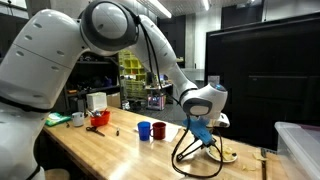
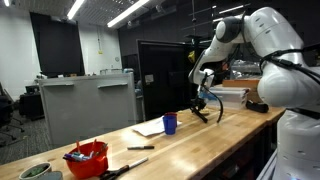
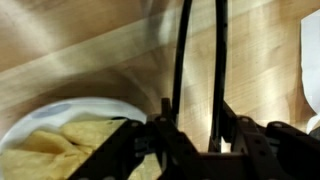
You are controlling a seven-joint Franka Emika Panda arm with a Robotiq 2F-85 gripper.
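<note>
In the wrist view my gripper points down over bare wood, its black fingers (image 3: 166,108) apart and nothing visible held between them. Two dark strips, the fingers themselves, reach to the top of the picture. A white plate (image 3: 70,103) with crumpled yellow pieces (image 3: 60,150) on it lies at the lower left, partly covered by the gripper body. In the first exterior view the plate (image 1: 231,157) stands right beside the wrist and the looping black cable (image 1: 176,158). My fingertips are hard to make out there.
A blue cup (image 1: 144,131) and a dark red cup (image 1: 159,131) stand left of the gripper. A red basket (image 2: 87,160) of tools sits further along, with dark tools (image 2: 125,168) beside it. A large translucent bin (image 1: 298,150) is at the right. The front table is clear.
</note>
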